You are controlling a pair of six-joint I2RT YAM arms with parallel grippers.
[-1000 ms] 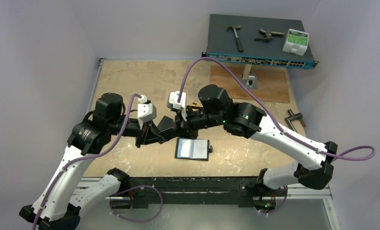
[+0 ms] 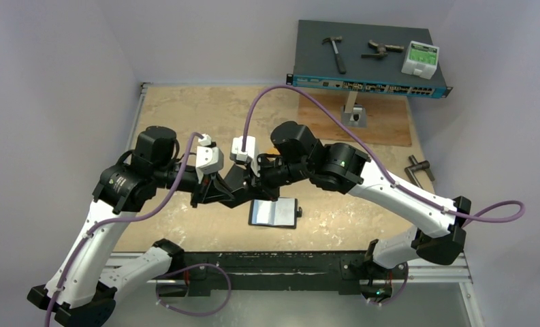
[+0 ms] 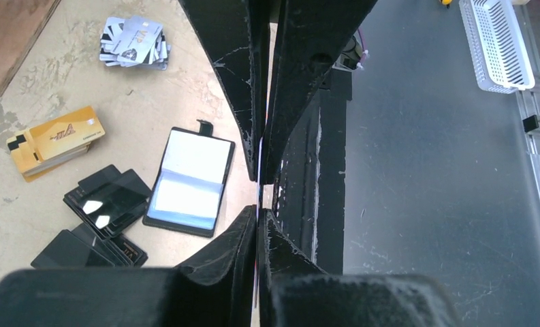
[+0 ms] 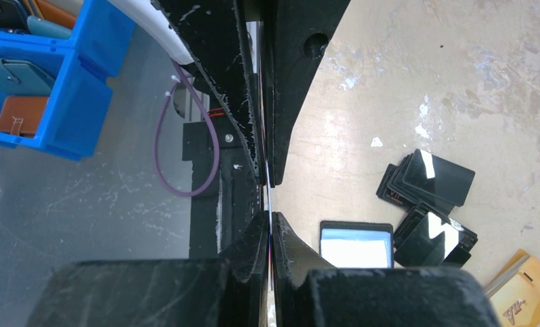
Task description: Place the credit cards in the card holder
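Observation:
A thin black card (image 2: 234, 178) spans the gap between my two facing grippers; from the wrists only its edge shows. My right gripper is shut on it. The card's other end stands between the fingers of my left gripper, which are very close together; whether they pinch it I cannot tell. Below lies the open card holder (image 3: 191, 178), with clear pockets and no card visible in them. Black cards (image 3: 109, 204) lie in two overlapping piles, beside a gold card stack (image 3: 57, 142) and a silver card pile (image 3: 135, 42).
A hammer, a metal object and a white-green box (image 2: 421, 58) stay on the dark rack unit at the back. A metal tool (image 2: 418, 170) lies at the right edge. Beyond the table are a white basket (image 3: 495, 44) and blue bins (image 4: 83, 88).
Over the last second my right arm has shifted slightly left in the top view, bringing the grippers closer together around the card. The left arm has moved only a little.

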